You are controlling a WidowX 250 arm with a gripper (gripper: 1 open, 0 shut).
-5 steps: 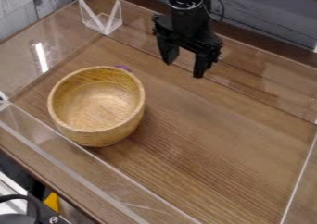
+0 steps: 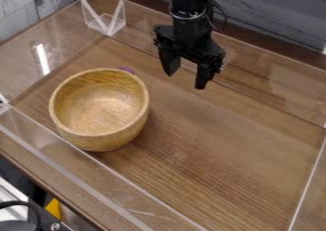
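The black robot arm reaches down from the top centre of the camera view, its gripper (image 2: pixel 189 62) hanging over the back middle of the wooden table (image 2: pixel 230 149). Its two dark fingers look spread apart, with nothing visible between them. A large beige bowl (image 2: pixel 99 109) sits at the left. Just behind the bowl lies a small purple object (image 2: pixel 128 70), left of the gripper.
A clear plastic corner piece stands at the back left. The middle and right of the table are clear. Raised edges run along the sides, and black cables show at the bottom left.
The gripper has shifted slightly left and toward the camera over the last second. The bowl and purple object have stayed in place.
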